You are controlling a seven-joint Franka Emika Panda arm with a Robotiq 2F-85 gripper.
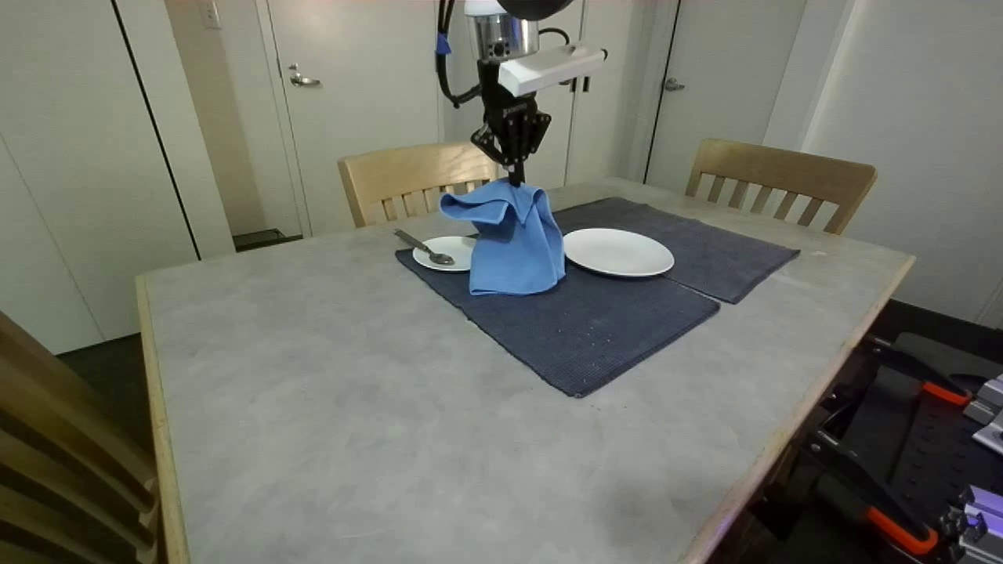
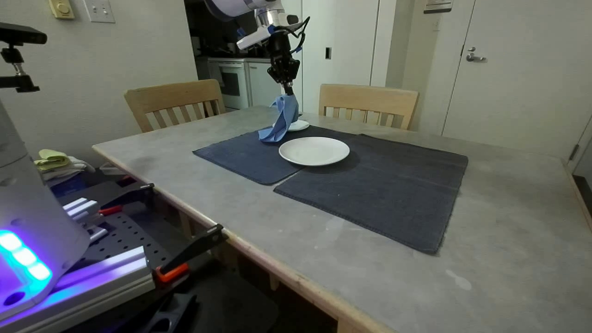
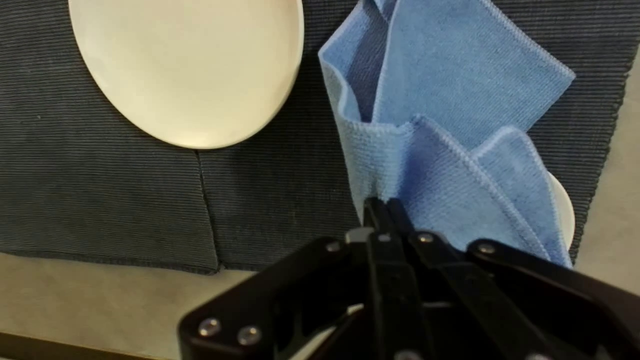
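A blue cloth point(image 1: 519, 247) hangs in folds from my gripper point(image 1: 516, 178), whose fingers are shut on its upper part. In exterior view 1 the lower edge of the cloth reaches down to the dark placemat. The wrist view shows the fingertips point(image 3: 373, 207) closed together over a fold of the cloth point(image 3: 474, 78). Left of the cloth in exterior view 1 lies a small white plate point(image 1: 458, 252), partly covered from sight, with a spoon point(image 1: 438, 255) resting on it. To the right sits a larger white plate point(image 1: 617, 252), clear of the cloth.
Two dark placemats point(image 1: 602, 343) lie on the grey table point(image 1: 357, 404); its near part is bare. Wooden chairs point(image 2: 369, 97) stand around the edges. Clamps point(image 2: 191, 252) and metal rails are fixed beside the table.
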